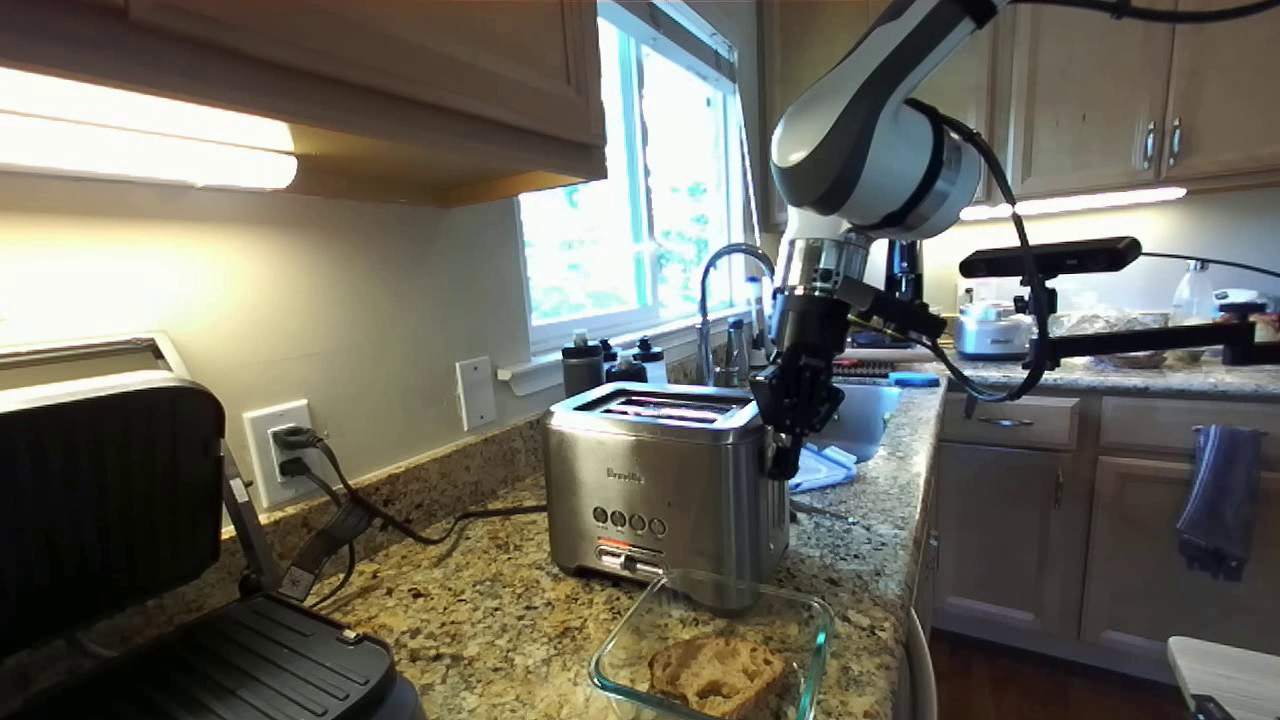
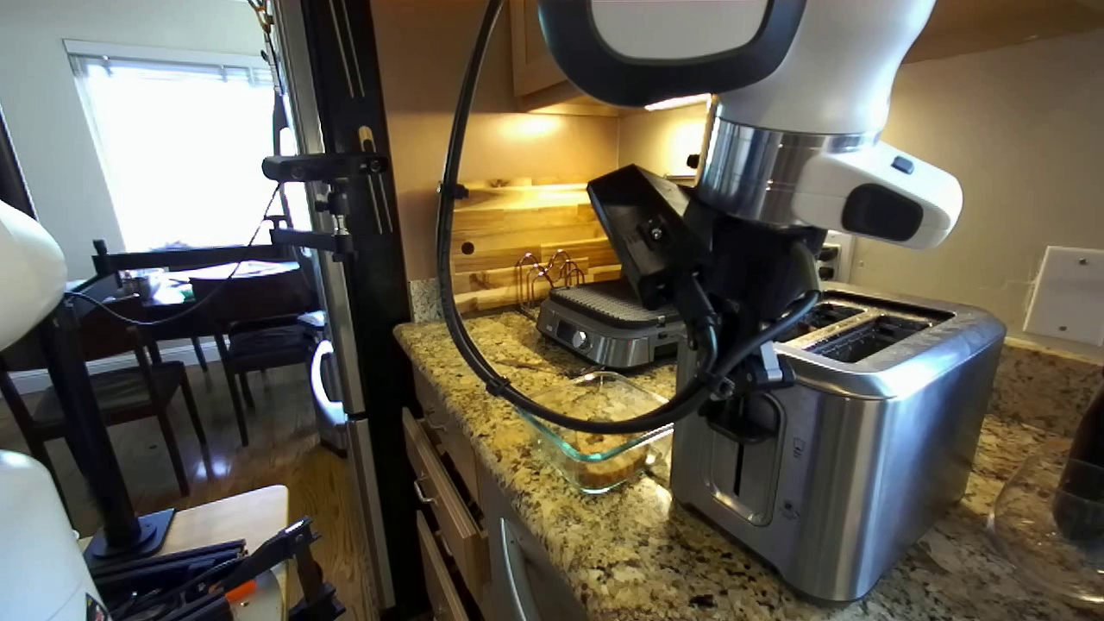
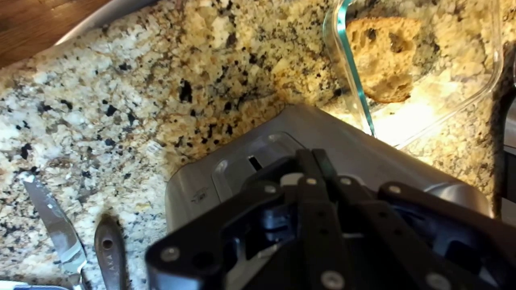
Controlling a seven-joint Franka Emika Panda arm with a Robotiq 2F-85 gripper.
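A steel toaster stands on the counter with two long slots in its top. My gripper is shut, and nothing shows between its fingers. It points down at the toaster's narrow end, close above the recessed panel with the vertical slot. The lever is hidden or too dark to make out behind my fingers. Whether the fingertips touch the toaster, I cannot tell. A slice of bread lies in a clear glass dish beside the toaster.
An open grill stands to the left of the dish in exterior view 1. A knife and a dark handle lie on the counter near the toaster. Open counter lies along the front edge.
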